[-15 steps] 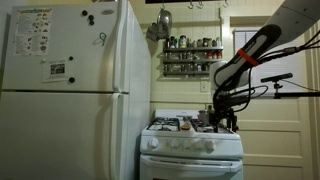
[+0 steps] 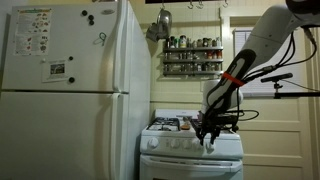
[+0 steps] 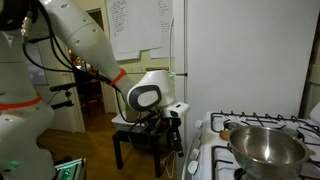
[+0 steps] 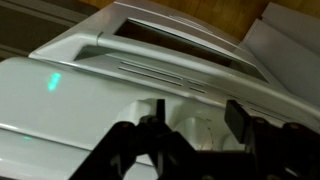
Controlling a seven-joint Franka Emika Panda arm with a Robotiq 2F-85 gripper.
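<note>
The white stove (image 2: 191, 148) has a row of knobs along its front panel. In the wrist view, a white knob (image 4: 193, 130) lies in the space between my gripper's (image 4: 195, 115) dark fingers, which stand apart. Another pale knob (image 4: 139, 110) shows beside the left finger. In exterior view 1, my gripper (image 2: 208, 140) points down at the right part of the knob panel. My gripper (image 3: 173, 143) is in front of the stove's edge in exterior view 2. Whether a finger touches a knob cannot be told.
A metal pot (image 3: 268, 148) with a wooden handle sits on the burner grates. The white fridge (image 2: 65, 90) stands left of the stove. The oven door (image 4: 185, 40) lies below the panel. Shelves of jars (image 2: 193, 56) hang on the wall above.
My arm has come down and forward from above the right side of the stove top to the front knob panel. The stove and fridge have not moved.
</note>
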